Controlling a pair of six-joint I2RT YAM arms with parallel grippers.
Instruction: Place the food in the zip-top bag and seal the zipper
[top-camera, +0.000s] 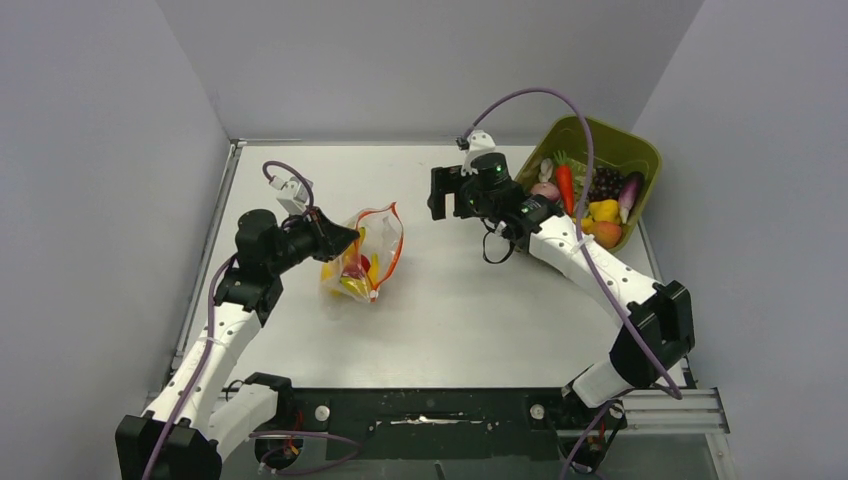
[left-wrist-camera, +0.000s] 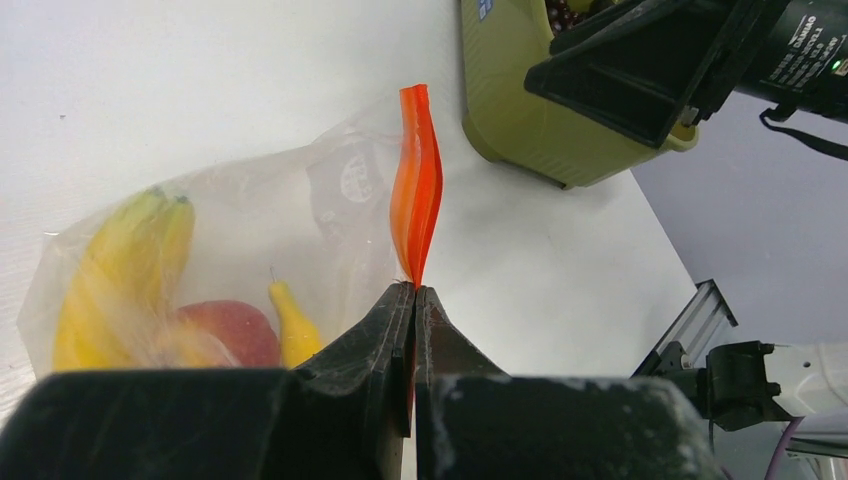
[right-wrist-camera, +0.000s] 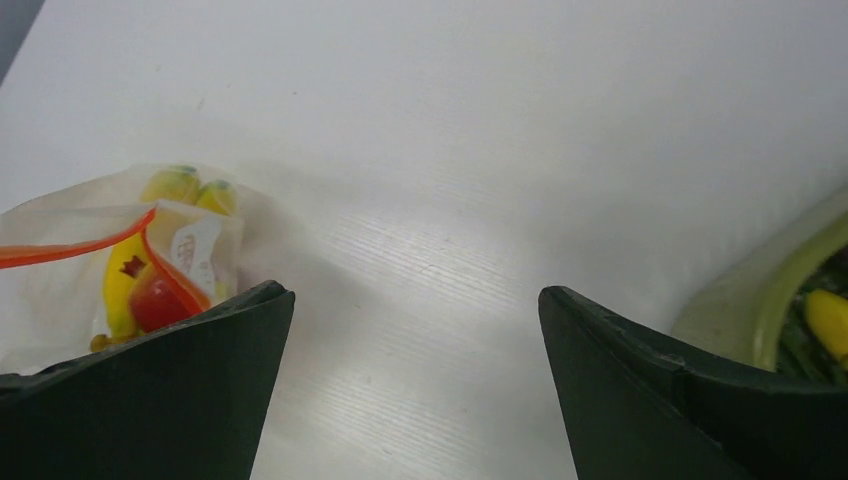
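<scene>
A clear zip top bag (top-camera: 383, 243) with an orange rim stands left of the table's middle, its mouth spread. Inside it lie yellow bananas (left-wrist-camera: 125, 275), a red fruit (left-wrist-camera: 228, 330) and a small yellow squash (left-wrist-camera: 292, 322). My left gripper is shut on the bag's orange zipper edge (left-wrist-camera: 417, 190). Right of the bag, above bare table, my right gripper (top-camera: 440, 200) stands open with nothing between its fingers; in the right wrist view the bag (right-wrist-camera: 215, 240) shows beyond the left finger.
At the back right a green bin (top-camera: 640, 150) holds a carrot (top-camera: 565, 188), an eggplant (top-camera: 630, 195), grapes (top-camera: 606, 185) and other produce. My right forearm covers part of its front. The table (top-camera: 450, 330) is clear in the middle and front.
</scene>
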